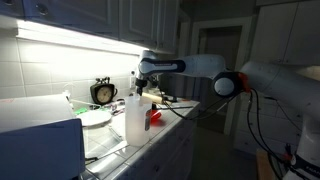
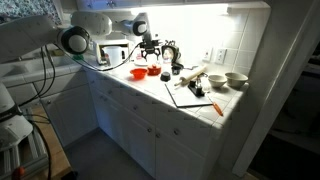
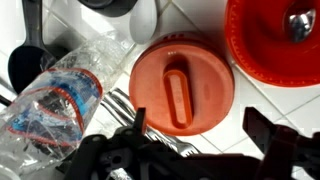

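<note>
In the wrist view a round red lid (image 3: 148,88) with a raised bar handle (image 3: 179,97) lies on the white tiled counter. My gripper is open over the lower part of the lid, its fingers (image 3: 265,132) apart with nothing between them. Exterior view 2 has the gripper (image 2: 150,48) at the back of the counter, above the red items. How high it hangs over the lid is hard to tell.
A clear plastic bottle (image 3: 50,110) is left of the lid, a red bowl (image 3: 270,50) close at upper right. A spoon (image 3: 143,20) and a fork (image 3: 170,142) lie beside it. In exterior view 2 a light board (image 2: 188,95) and bowls (image 2: 236,79) occupy the counter's right.
</note>
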